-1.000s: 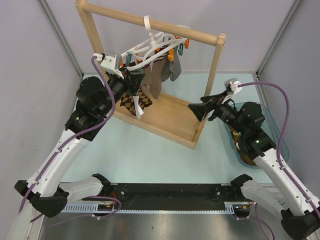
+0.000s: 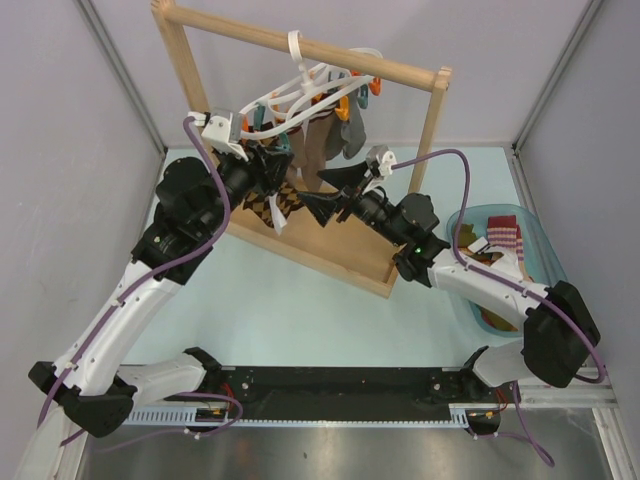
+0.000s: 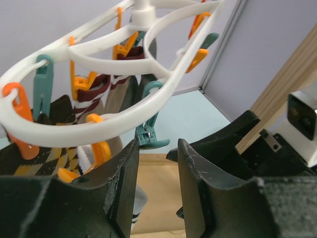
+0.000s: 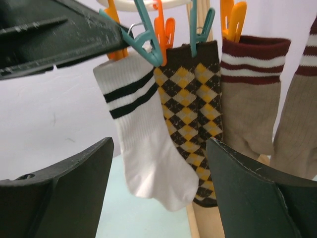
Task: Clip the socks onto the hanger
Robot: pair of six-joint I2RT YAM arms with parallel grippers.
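Observation:
Several socks hang from orange and teal clips on the white hanger [image 2: 285, 122]. A white sock with two black bands [image 4: 143, 129] hangs near my right gripper, its top by an orange clip [image 4: 115, 29]. My left gripper has its fingers apart, just below and around the lower end of a teal clip [image 3: 151, 131]. In the right wrist view, a left finger [image 4: 64, 37] overlaps the spread teal clip [image 4: 148, 39]. Open and empty, my right gripper faces the white sock, which shows between its fingers.
The wooden frame [image 2: 320, 52] holds the hanger; its right post [image 2: 428, 135] stands close to my right arm. Checkered socks [image 4: 185, 109] and brown striped socks [image 4: 250, 99] hang beside the white one. A blue bin [image 2: 550, 250] with more socks sits at the right.
My right gripper has moved left from beside the right post to near the hanging socks, staying open. The left arm has hardly moved.

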